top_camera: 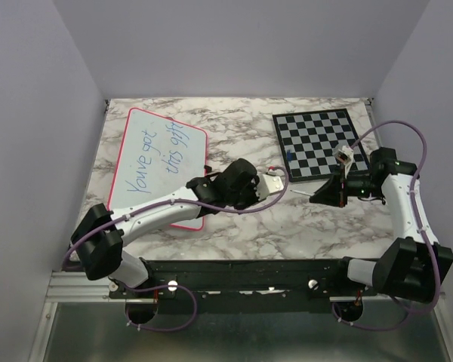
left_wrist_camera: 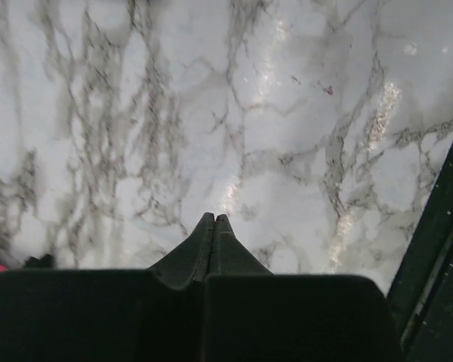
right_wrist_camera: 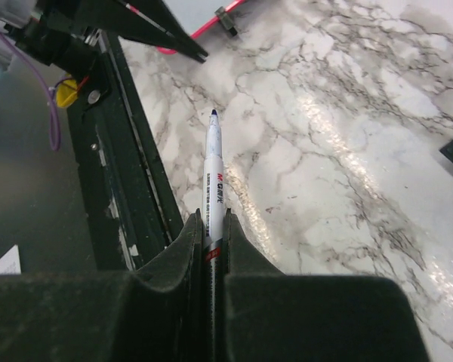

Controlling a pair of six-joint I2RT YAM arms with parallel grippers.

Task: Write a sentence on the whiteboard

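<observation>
The whiteboard lies on the left of the marble table, bearing blue handwriting, part of it behind my left arm. My left gripper hovers over bare marble right of the board, shut, with nothing visible between its fingertips. My right gripper is shut on a white marker, whose dark tip points away from it toward the left arm, seen at the upper left of the right wrist view. In the top view the marker sticks out leftward over the marble.
A checkered board with a small blue object at its left edge lies at the back right. The marble between the arms and at the back is clear. The table's dark front edge runs below both arms.
</observation>
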